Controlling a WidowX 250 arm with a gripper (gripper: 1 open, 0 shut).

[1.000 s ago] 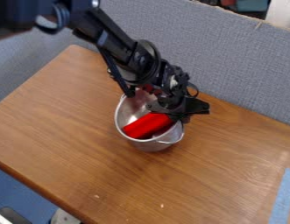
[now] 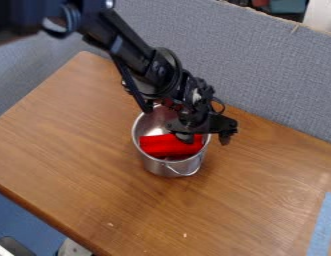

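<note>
A steel pot (image 2: 152, 164) stands on the wooden table, with a red cylindrical object (image 2: 165, 146) lying inside it. The black robot arm reaches down from the upper left, and its gripper (image 2: 203, 134) is over the back right part of the pot, just above the red object. The fingers are dark and partly overlap each other, so their exact spacing is hard to make out.
The wooden table (image 2: 74, 150) is clear to the left, front and right of the pot. A grey padded wall (image 2: 268, 75) runs behind it. A pale blue strip lies at the right edge.
The red object now lies more level in the pot, and the pot sits slightly differently. The gripper has shifted a little.
</note>
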